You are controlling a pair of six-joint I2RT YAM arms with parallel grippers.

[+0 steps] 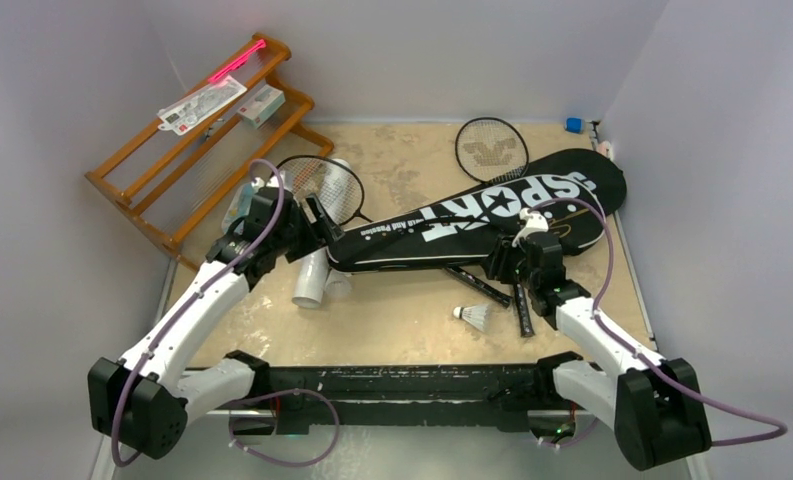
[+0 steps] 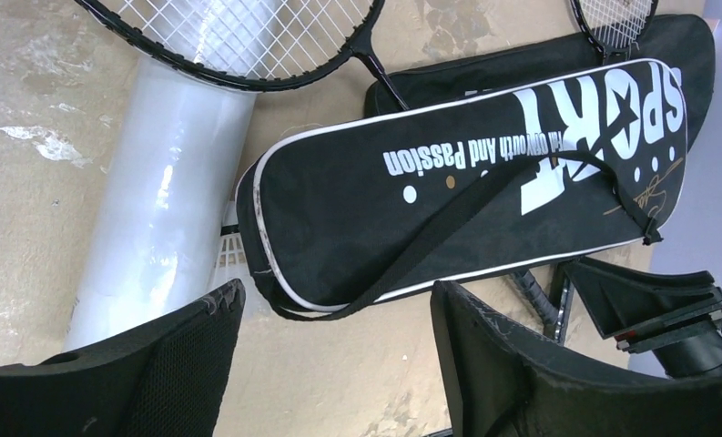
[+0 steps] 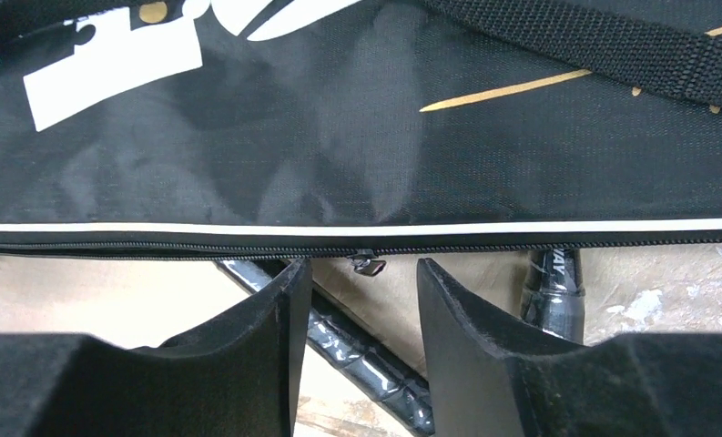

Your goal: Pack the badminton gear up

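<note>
A black SPORT racket bag [image 1: 412, 235] lies aslant on the floor with a second black bag [image 1: 604, 175] partly under it. Its zipper pull [image 3: 368, 264] hangs at the near edge, framed by the fingers of my right gripper, which stands part open and touches nothing that I can see. My left gripper is open and empty above the bag's narrow end. One racket [image 1: 491, 150] lies behind the bag, another [image 2: 248, 77] across the white tube [image 2: 157, 200]. Two racket handles [image 1: 480, 287] stick out from under the bag's near side.
A shuttlecock [image 1: 473, 316] lies on the front floor by the handles. The wooden rack [image 1: 197, 150] at the back left carries small packages. Bare floor [image 1: 402, 330] is free in front of the bag.
</note>
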